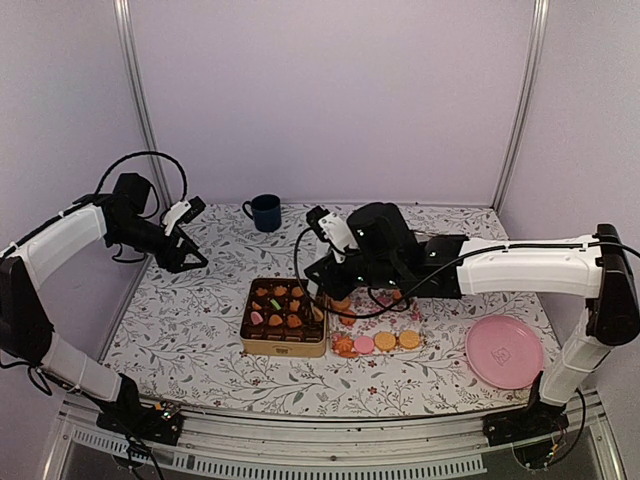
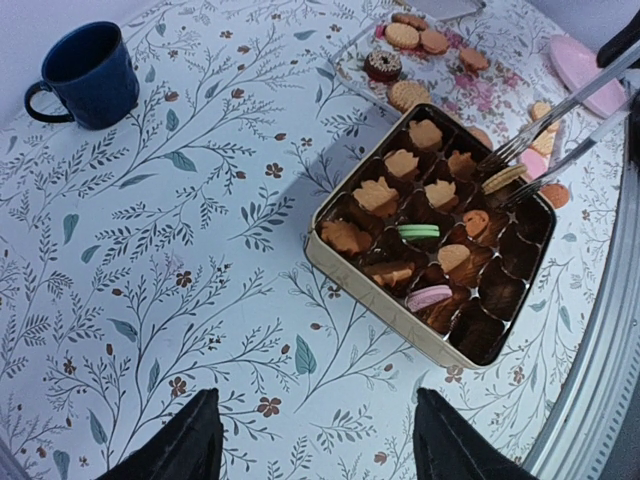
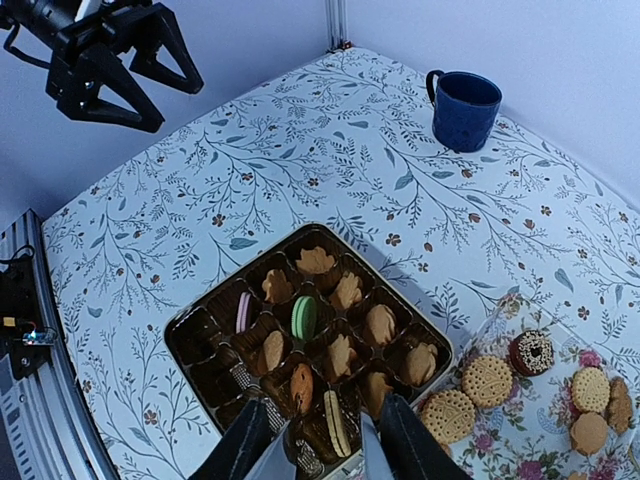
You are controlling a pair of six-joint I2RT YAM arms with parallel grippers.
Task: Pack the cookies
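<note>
The brown compartment box (image 1: 283, 344) holds cookies and pink and green macarons. My right gripper reaches into its right side with long metal tips around a pale sandwich cookie, not yet closed on it. My left gripper (image 1: 183, 255) hangs open above the table's left side, empty. More cookies (image 3: 485, 380) lie on a clear patterned tray (image 1: 370, 349) right of the box.
A blue mug (image 1: 265, 213) stands at the back, and a pink plate (image 1: 505, 350) lies at the front right. The table's left side is clear.
</note>
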